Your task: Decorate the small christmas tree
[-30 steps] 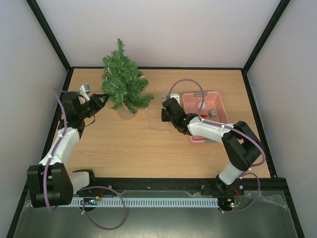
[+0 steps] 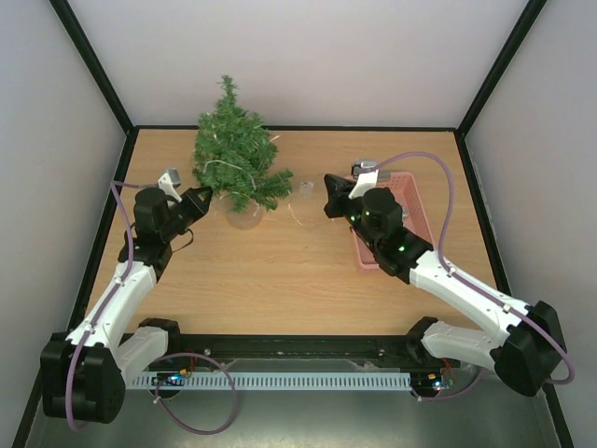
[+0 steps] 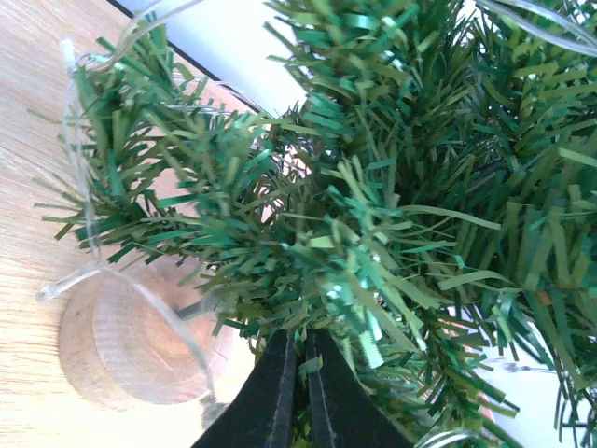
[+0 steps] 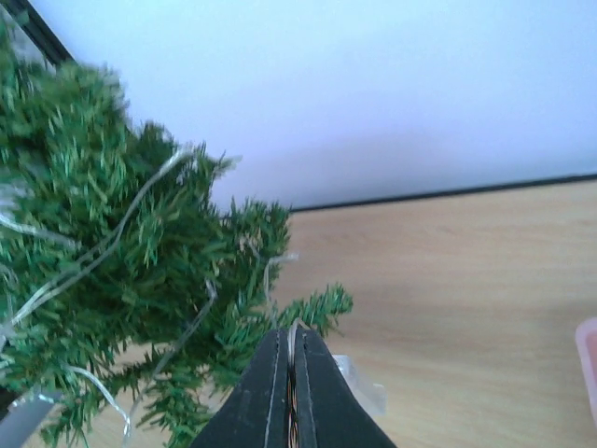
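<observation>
The small green tree (image 2: 233, 149) stands in a clear round base (image 3: 121, 345) at the back left, a white wire wound through its branches. My left gripper is shut among the lower branches on the tree's left, with foliage around its tips; whether anything thin is pinched there is hidden. My right gripper (image 2: 331, 196) is raised right of the tree, shut, with a thin wire (image 4: 297, 326) showing along its fingertips.
A pink basket (image 2: 411, 205) is at the right, partly behind my right arm. The wooden table's middle and front (image 2: 261, 289) are clear.
My right arm has risen and moved rightward over the basket. The left arm has moved slightly toward the right, into the tree's branches.
</observation>
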